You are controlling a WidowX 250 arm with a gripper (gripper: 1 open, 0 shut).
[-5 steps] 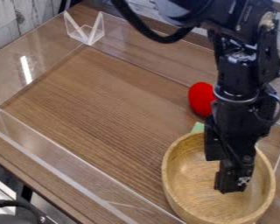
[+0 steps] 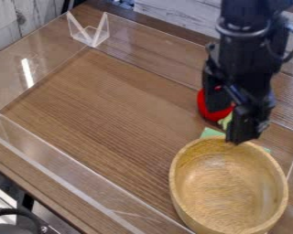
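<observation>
My black gripper (image 2: 220,123) hangs over the back edge of a round wooden bowl (image 2: 226,194), its fingers apart and pointing down. Behind the fingers is a red object (image 2: 212,101), partly hidden by the gripper. A light green object (image 2: 211,135) lies just behind the bowl, also partly covered. The bowl's inside shows nothing in it.
The wooden table (image 2: 94,110) is clear across the middle and left. A clear V-shaped plastic piece (image 2: 89,29) stands at the back left. Raised edges border the table at the left and back.
The gripper has risen and moved back, up and away from inside the bowl toward the red object.
</observation>
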